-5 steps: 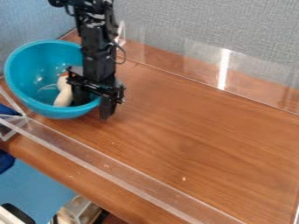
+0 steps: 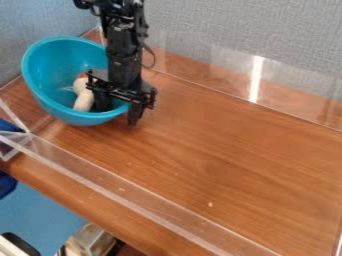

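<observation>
A turquoise bowl (image 2: 54, 63) sits at the back left of the wooden table. Inside it lies a pale, elongated object (image 2: 83, 94). My black gripper (image 2: 118, 100) reaches down over the bowl's right side, its fingers at the rim beside the pale object. It is shut; what is between the fingers is hidden, so I cannot tell whether it is the rim or the object.
Clear low walls edge the wooden table (image 2: 227, 170), whose middle and right are empty. A grey textured wall stands behind. Off the left edge are a blue item and other clutter below.
Over the last second the bowl and my gripper have shifted slightly to the right, with the gripper staying at the bowl's right side.
</observation>
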